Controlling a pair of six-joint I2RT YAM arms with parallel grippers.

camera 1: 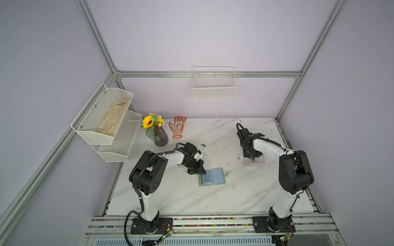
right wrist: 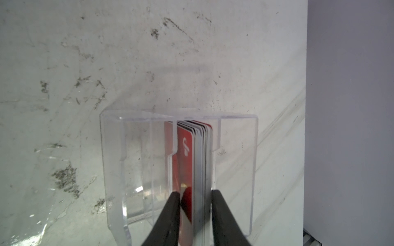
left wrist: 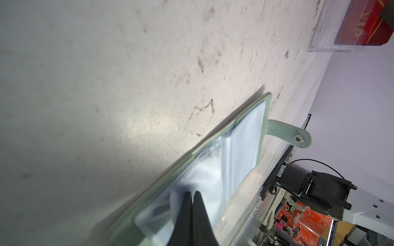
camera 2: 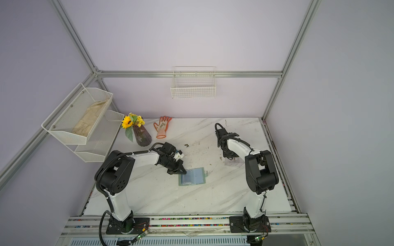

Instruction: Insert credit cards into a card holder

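Observation:
An open green card holder (camera 1: 218, 175) with clear sleeves and a snap strap (left wrist: 287, 132) lies flat at the table's middle front. My left gripper is shut at its left sleeve, with no card visible between the fingers. On the right, a clear plastic box (right wrist: 234, 172) holds a stack of cards (right wrist: 186, 151), red on the face, in its middle compartment. My right gripper is over the stack, its fingers apart on either side of the cards' near part; whether they touch is unclear.
A sunflower vase (camera 1: 160, 137) and an orange glove (camera 1: 177, 128) stand or lie at the back left, beside wire shelves (camera 1: 106, 123). The table between and behind the arms is mostly clear.

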